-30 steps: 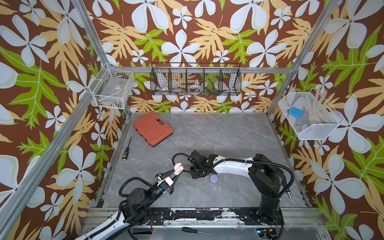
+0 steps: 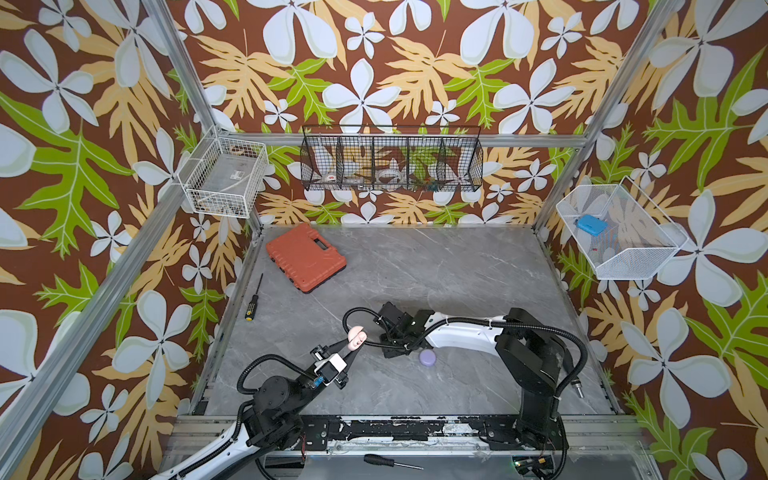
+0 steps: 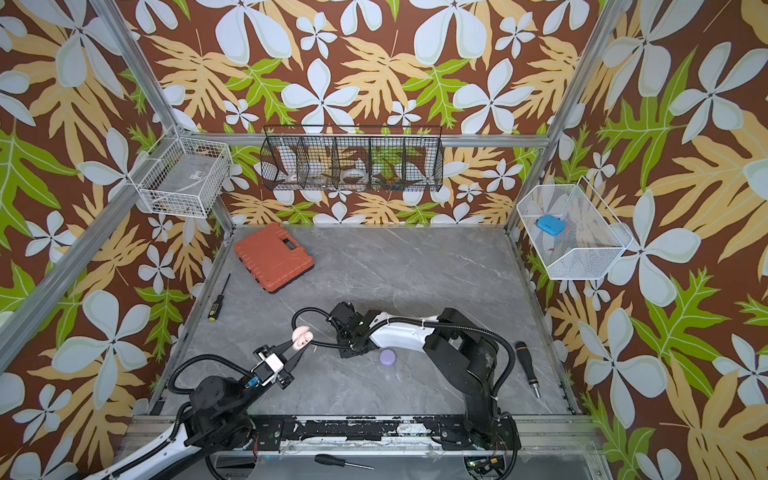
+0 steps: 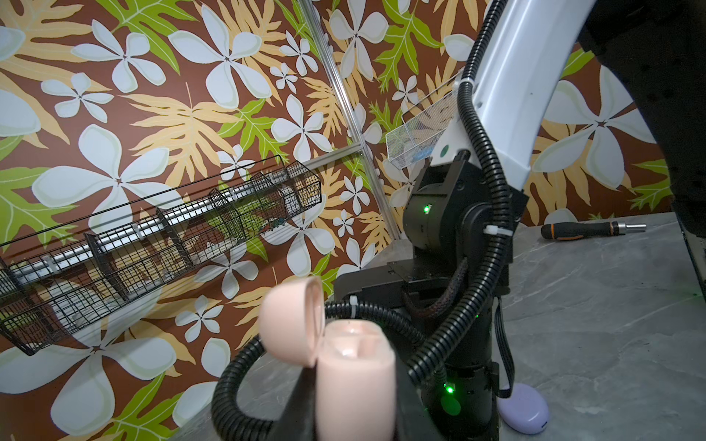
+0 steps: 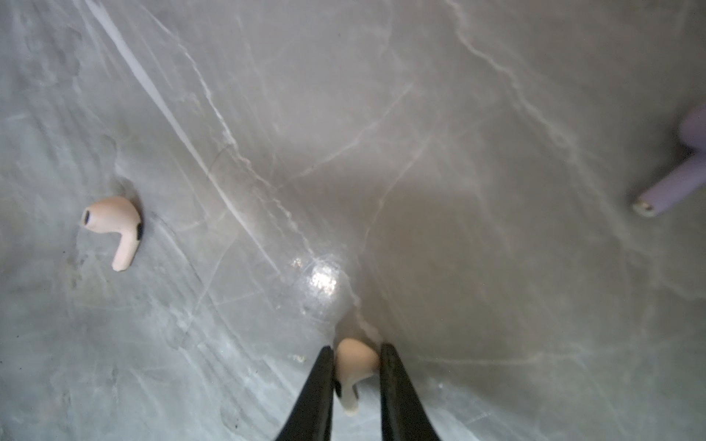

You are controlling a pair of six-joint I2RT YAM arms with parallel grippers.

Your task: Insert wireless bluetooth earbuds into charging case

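My left gripper is shut on the pink charging case (image 4: 356, 382), held upright with its lid (image 4: 290, 321) tipped open to the left and two empty-looking slots on top. At the table, my right gripper points down with its fingers on either side of a pink earbud (image 5: 356, 360). Those fingers stand part open, close to the bud's head; whether both fingers touch it is hard to tell. A second pink earbud (image 5: 114, 224) lies on the table to the left in the right wrist view. The top views hide both earbuds beneath the right arm.
A purple earbud (image 5: 676, 180) lies at the right edge of the right wrist view. The round purple case (image 2: 427, 357) sits beside the right arm. An orange toolbox (image 2: 305, 256) and a screwdriver (image 2: 253, 302) occupy the left; the back right tabletop is clear.
The right arm has shifted very slightly near its elbow. My left arm and the case in its gripper look unmoved.
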